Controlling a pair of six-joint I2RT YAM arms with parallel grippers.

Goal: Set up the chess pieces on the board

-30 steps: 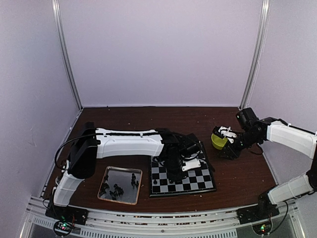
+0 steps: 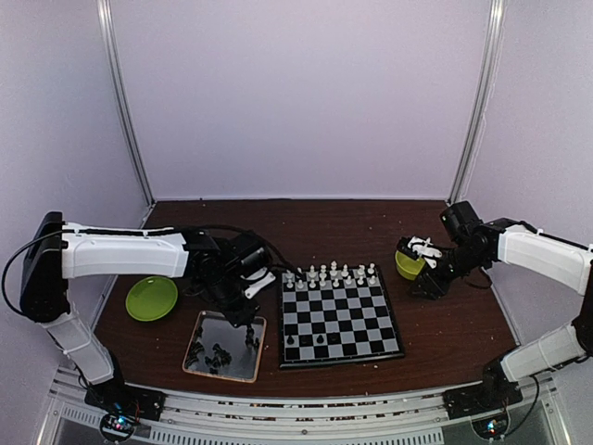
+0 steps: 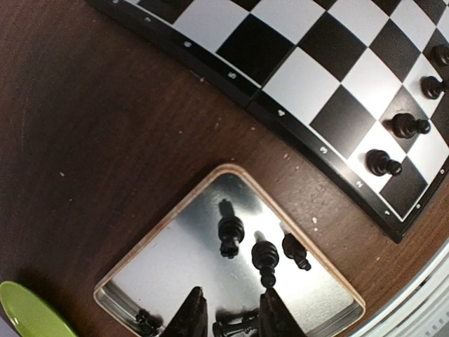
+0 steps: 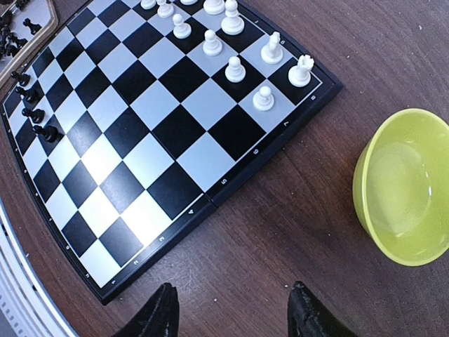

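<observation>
The chessboard (image 2: 335, 326) has white pieces (image 2: 334, 275) in two rows at its far side. Along its near side several black pawns (image 3: 384, 163) stand upright in a row, best seen in both wrist views. Left of the board, a metal tray (image 3: 233, 169) holds loose black pieces, some upright like this one (image 3: 230, 232), others lying down. My left gripper is above the tray, fingers apart with nothing held; a lying black piece (image 3: 238, 324) shows beyond the gap. Right of the board, my right gripper hangs open and empty over bare table.
A yellow-green bowl (image 4: 403, 189) stands to the right of the board, close to my right arm. A green plate (image 2: 151, 298) lies behind and left of the tray. The board's middle is free of pieces, and bare table (image 4: 259, 246) borders its right edge.
From over the board's near side, my left arm has swung left to the tray. My right arm has barely moved.
</observation>
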